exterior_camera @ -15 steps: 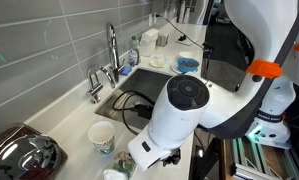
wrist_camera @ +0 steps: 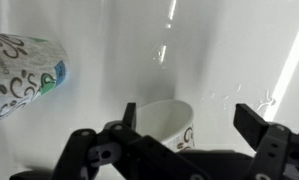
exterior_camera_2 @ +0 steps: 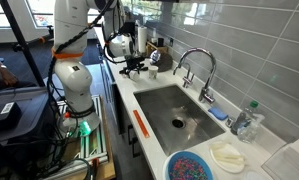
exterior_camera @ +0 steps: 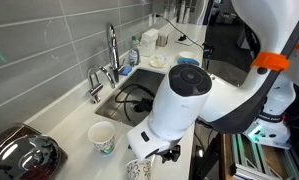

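My gripper is open in the wrist view, its two dark fingers wide apart. Behind them stands a white cup (wrist_camera: pixel 164 120) with dark swirls, its mouth nearer the left finger and its lower part hidden. A second patterned cup (wrist_camera: pixel 27 75) shows at the left, cut off by the picture edge. Exterior view 1 shows the first cup (exterior_camera: pixel 139 170) at the lower edge, just below the gripper (exterior_camera: pixel 157 152). Farther back on the counter the other patterned cup (exterior_camera: pixel 102 137) stands upright. Whether fingers and cup touch, I cannot tell.
A sink (exterior_camera_2: pixel 181 118) with a tap (exterior_camera_2: pixel 201 65) lies beyond the cups. A white patterned object (exterior_camera: pixel 31 160) and a shiny round metal item (exterior_camera: pixel 14 142) sit at the lower left. Farther along the counter are bottles (exterior_camera_2: pixel 247 120) and a blue bowl (exterior_camera_2: pixel 189 167).
The arm has shifted slightly and sits higher in exterior view 1. The cup at the lower edge now appears farther right and shows more clearly. The cup farther back has not moved.
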